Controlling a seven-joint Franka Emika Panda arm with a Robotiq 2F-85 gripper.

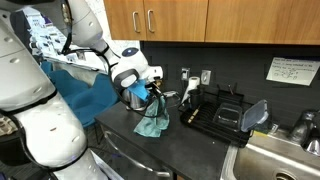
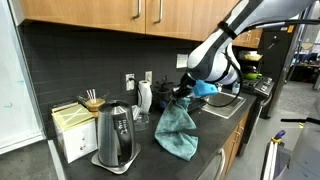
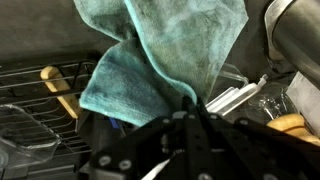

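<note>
A teal cloth (image 2: pixel 178 132) hangs bunched from my gripper, which is shut on a pinched fold of it. Its lower part spreads on the dark counter in exterior view 2. From exterior view 1, the cloth (image 1: pixel 152 122) drapes below the white wrist, toward the left of the counter. In the wrist view, wide folds of the cloth (image 3: pixel 195 35) fan out from the fingertips, covering much of the counter beneath. The fingertips are small and partly hidden by cloth in both exterior views.
A black dish rack (image 1: pixel 215 118) stands right of the cloth, beside the sink (image 1: pixel 265 160). A metal kettle (image 2: pixel 117 135) and a white box (image 2: pixel 75 130) with a yellow top are on the cloth's other side. Utensils (image 3: pixel 235 98) lie close to the gripper. The front counter (image 1: pixel 190 155) is mostly clear.
</note>
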